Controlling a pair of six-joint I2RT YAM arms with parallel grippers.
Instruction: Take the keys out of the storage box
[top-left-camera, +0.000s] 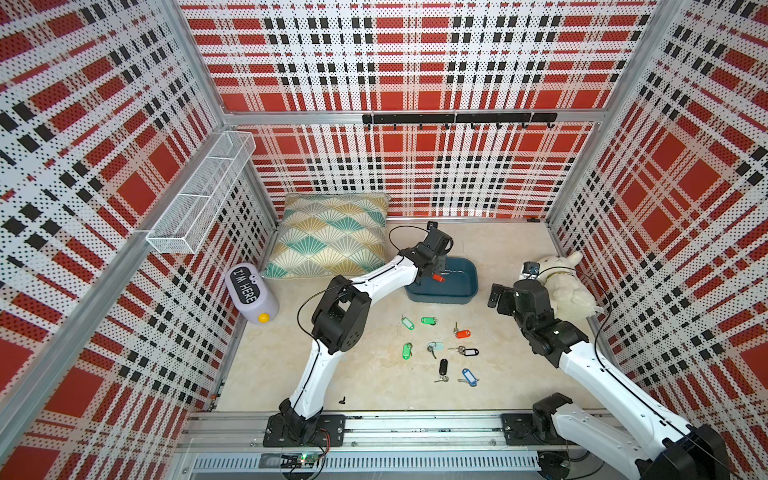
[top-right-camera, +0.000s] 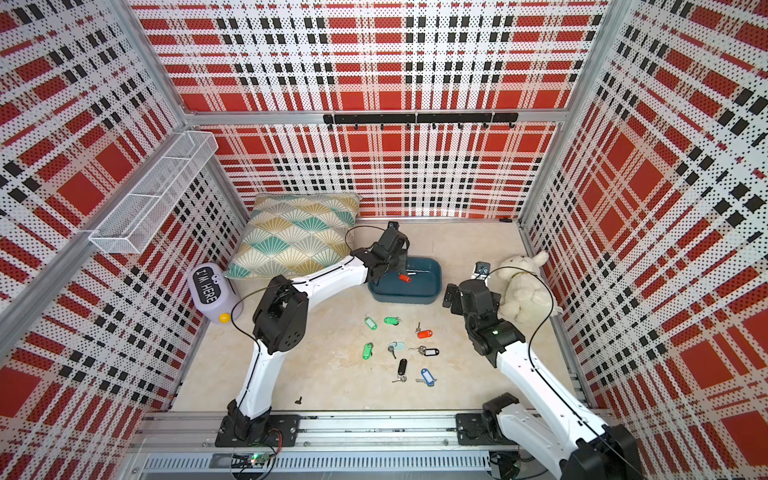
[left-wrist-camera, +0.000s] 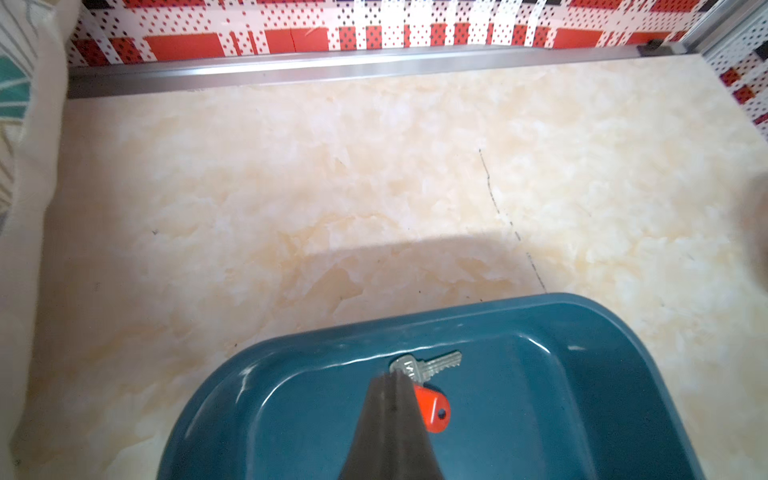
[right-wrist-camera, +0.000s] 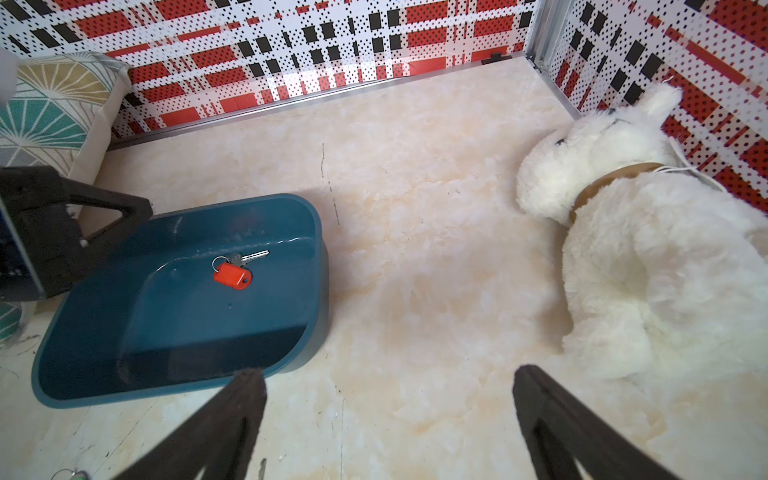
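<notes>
A red key tag (right-wrist-camera: 233, 276) with a silver key (left-wrist-camera: 433, 365) lies on the floor of the dark teal storage box (right-wrist-camera: 312, 240). Above that box my left gripper is shut, its fingers together with nothing between them; they hide part of the tag in the left wrist view. In the right wrist view the tag lies clear of the left fingers (right-wrist-camera: 120, 220). Right of the box, my right gripper stands open over bare tabletop, empty. Several tagged keys lie on the table in front of the box, among them a red tag (top-left-camera: 463, 333) and a blue tag (top-left-camera: 469, 377).
Behind and left of the box rests a patterned cushion (top-left-camera: 328, 236). A white plush toy (right-wrist-camera: 656, 264) sits on the right, beside my right arm. At far left stands a lilac sign (top-left-camera: 257, 304). Tabletop between box and toy is clear.
</notes>
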